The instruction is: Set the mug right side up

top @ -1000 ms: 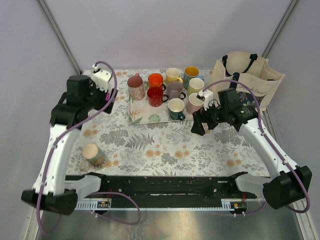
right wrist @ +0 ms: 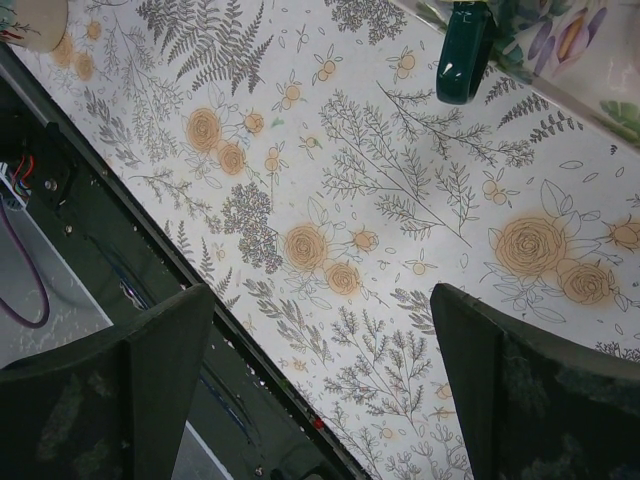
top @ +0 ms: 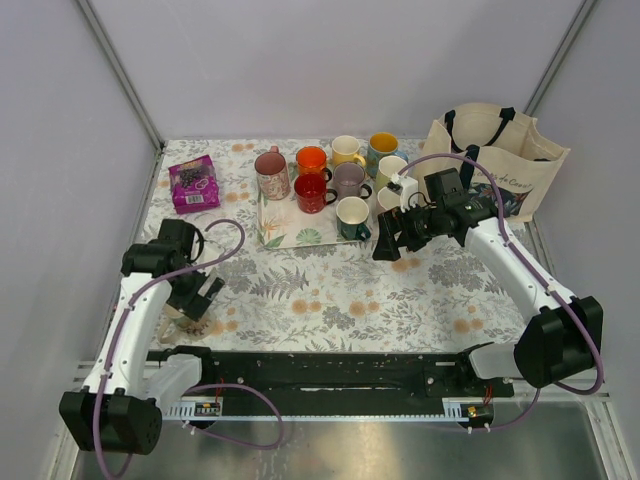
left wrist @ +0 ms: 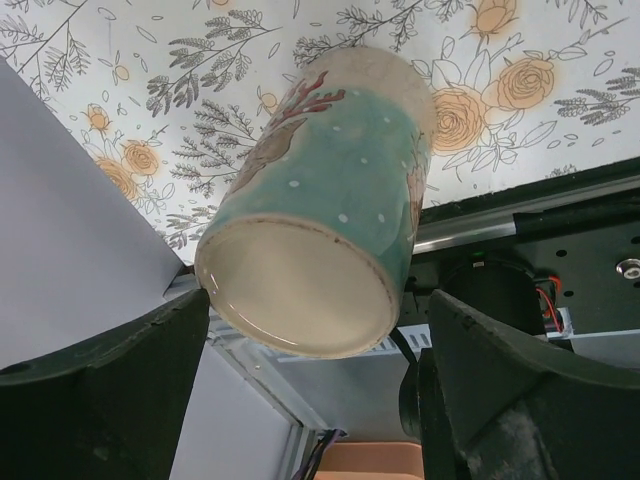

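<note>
A mug [left wrist: 330, 170] with a teal, patterned body stands on end at the table's front left, its cream end facing my left wrist camera. My left gripper [top: 205, 298] is open just over it, a finger on either side of that end in the left wrist view; in the top view the arm mostly hides the mug. My right gripper [top: 390, 240] stands open over the right of the table, with only floral tabletop between its fingers in the right wrist view.
A tray [top: 300, 235] of several mugs is at the back centre, a purple packet [top: 195, 185] at the back left, a canvas bag [top: 520, 180] at the back right. The front middle of the table [top: 330, 300] is clear, bounded by the front edge.
My left gripper has come down from the back left, near the packet, to the mug. The right arm has shifted slightly; the mug looks unmoved.
</note>
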